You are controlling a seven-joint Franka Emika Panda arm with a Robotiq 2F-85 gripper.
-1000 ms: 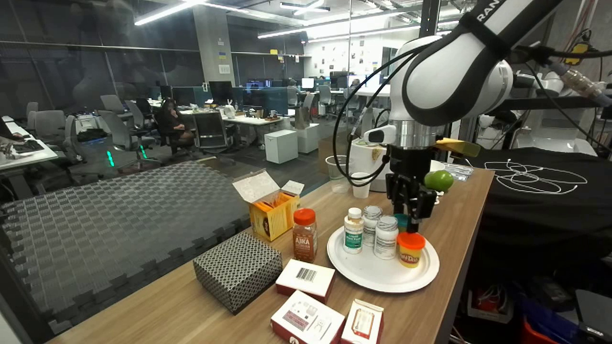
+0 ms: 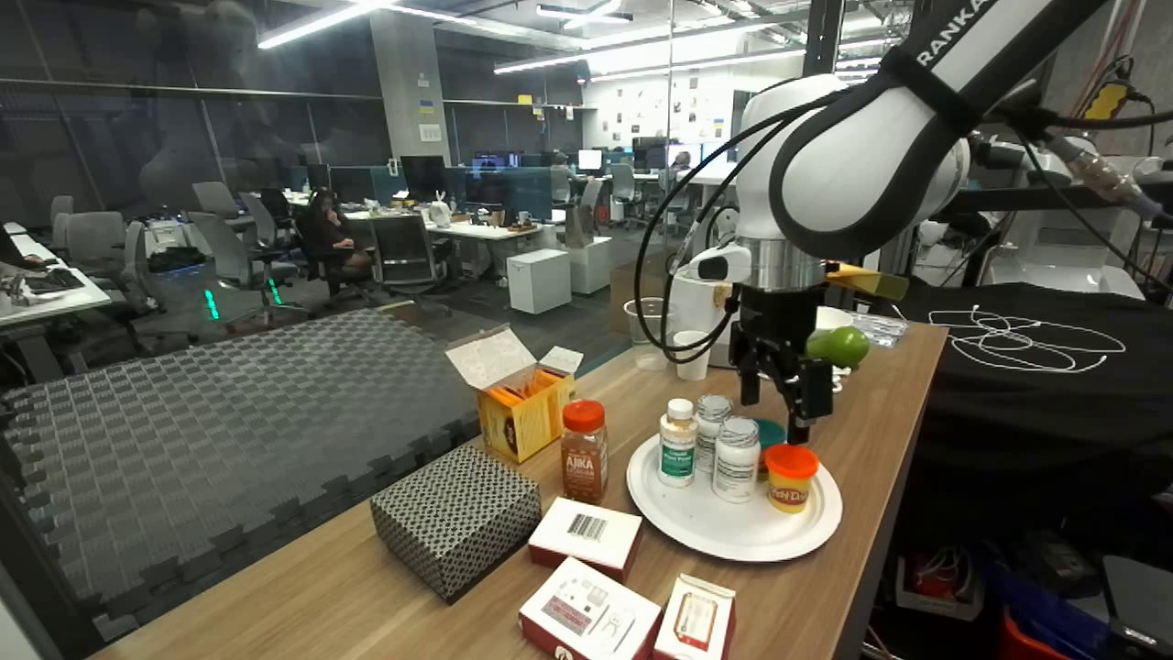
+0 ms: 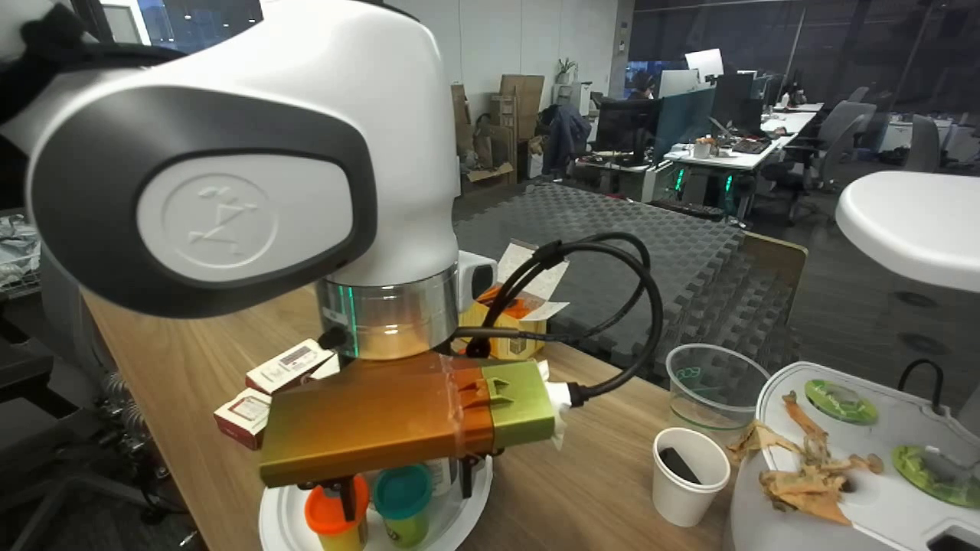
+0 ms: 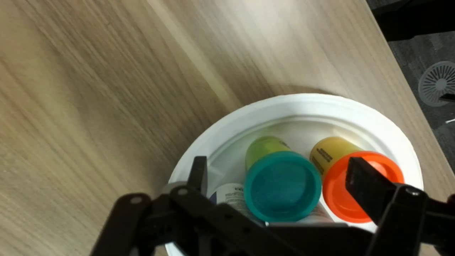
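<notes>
My gripper (image 2: 776,413) stands open above the white plate (image 2: 715,539), fingers pointing down. In the wrist view, a teal-lidded green tub (image 4: 283,185) appears between the spread fingers, with no grip on it. An orange-lidded yellow tub (image 4: 367,187) sits beside it, partly covered by the right finger (image 4: 369,183). Also on the plate are a white-capped bottle (image 2: 677,445) with a green label and two white-labelled jars, one in front (image 2: 736,462) and one behind (image 2: 712,423). The exact height of the fingertips over the lids is hard to judge.
A red-lidded spice jar (image 2: 585,451), a patterned box (image 2: 456,517), an open yellow box (image 2: 525,409) and several small red-white boxes stand left of and before the plate. A paper cup (image 3: 689,473) is behind it. The table edge runs close along the plate's right side.
In exterior view 1 the arm and gripper have shifted slightly left. The front white jar and the teal-lidded and orange-lidded tubs sit slightly differently on the plate.
</notes>
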